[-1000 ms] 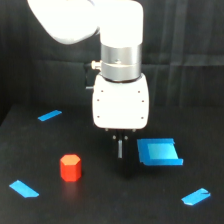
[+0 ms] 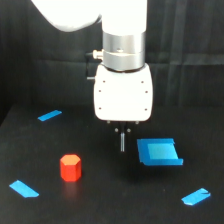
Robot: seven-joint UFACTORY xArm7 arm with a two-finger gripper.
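A red hexagonal block [image 2: 70,168] stands on the dark table at the left front. To the right lies a blue square [image 2: 159,152] with a lighter, cyan middle. My gripper [image 2: 122,150] hangs between the two, pointing down above the table and nearer to the square. Its thin dark fingers look pressed together in the middle of the white hand, and nothing shows between them. Neither the block nor the square appears to be touched.
Strips of blue tape mark the table: one at the back left [image 2: 50,115], another at the front left [image 2: 24,188], and a third at the front right [image 2: 196,197]. A dark curtain hangs behind. The front middle of the table is clear.
My gripper has risen a little and shifted slightly to the right. The red block and the blue square have stayed where they were.
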